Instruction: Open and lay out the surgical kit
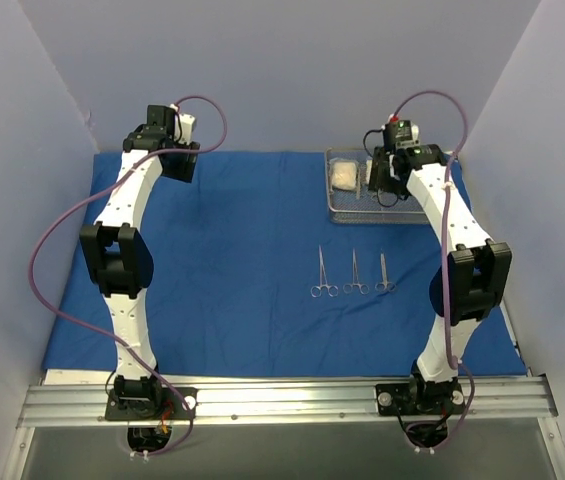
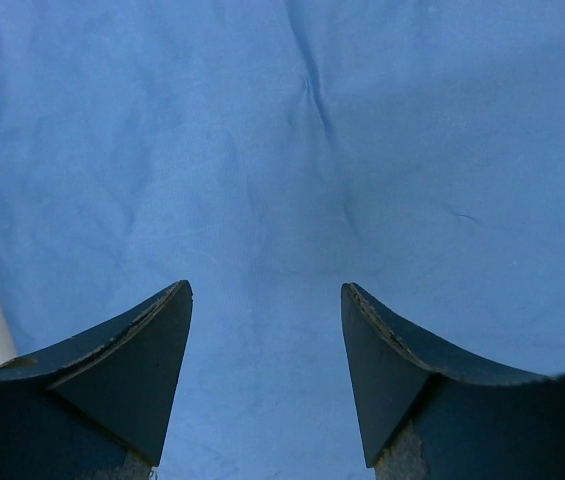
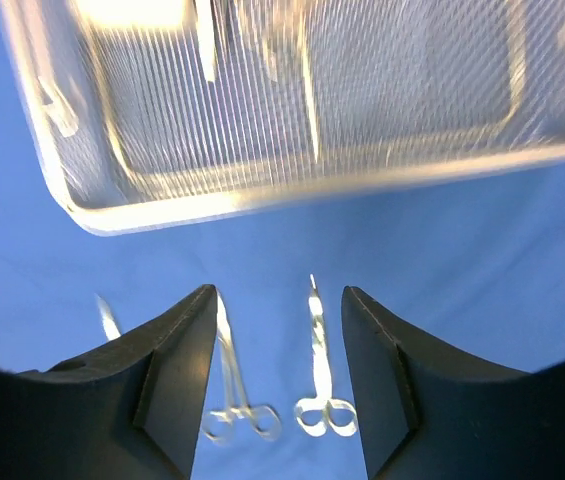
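Note:
The metal tray [image 1: 362,216] at back right holds white gauze packs [image 1: 344,176] and thin instruments. My right gripper [image 1: 387,175] hangs over it, open with nothing between its fingers; its wrist view is blurred. In front of the tray three instruments lie side by side on the blue cloth: long forceps [image 1: 324,285], shorter forceps [image 1: 356,286] and scissors [image 1: 384,280], the last showing below the right fingers in the right wrist view. My left gripper [image 1: 184,165] is above the back-left cloth, fingers apart, with only cloth [image 2: 252,180] beneath.
The left and middle of the blue cloth [image 1: 242,260] are bare. Grey walls close the space at the back and both sides; a metal rail [image 1: 282,393] runs along the front edge.

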